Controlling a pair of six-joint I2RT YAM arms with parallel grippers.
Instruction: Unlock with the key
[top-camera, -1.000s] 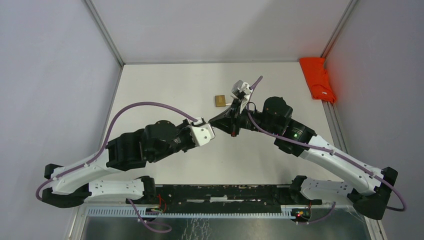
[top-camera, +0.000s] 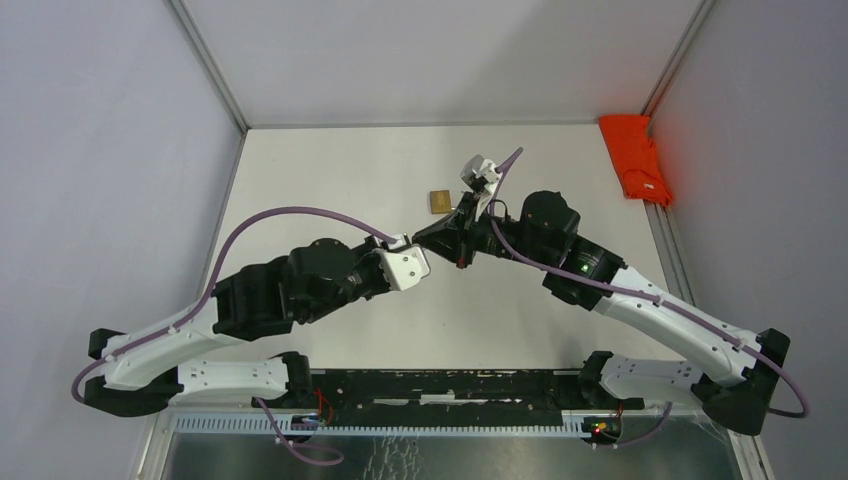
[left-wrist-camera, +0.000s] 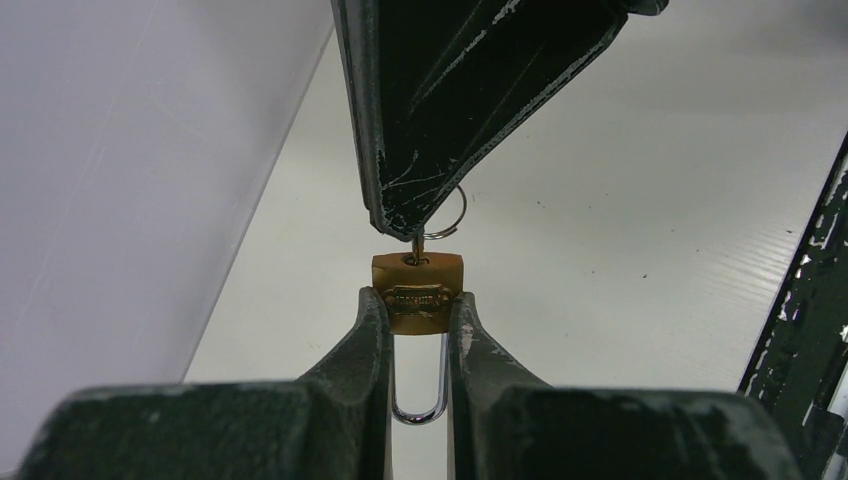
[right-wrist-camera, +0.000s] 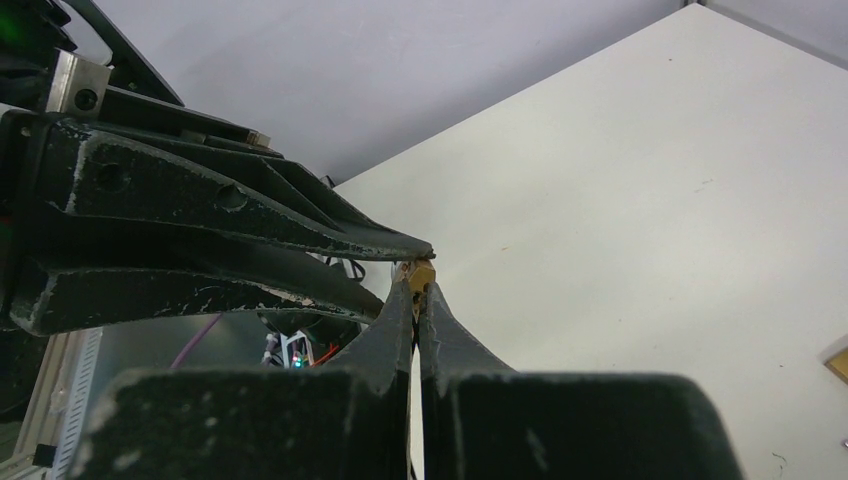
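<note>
A brass padlock (left-wrist-camera: 418, 300) with a steel shackle is clamped between the fingertips of my left gripper. A key (left-wrist-camera: 418, 243) with a ring (left-wrist-camera: 458, 212) stands at the keyhole, directly under the fingertips of my right gripper, which is shut; whether those fingers grip the key is hard to see. In the top view the two grippers meet near the middle, my left gripper (top-camera: 408, 242) and my right gripper tip to tip.
A second brass padlock (top-camera: 440, 201) lies on the white board (top-camera: 330, 170) behind the grippers. A red pouch (top-camera: 630, 155) sits at the back right corner. Most of the board is clear; walls border it at back and sides.
My right gripper and arm have shifted slightly left and toward the back over the last second. The left arm has hardly moved.
</note>
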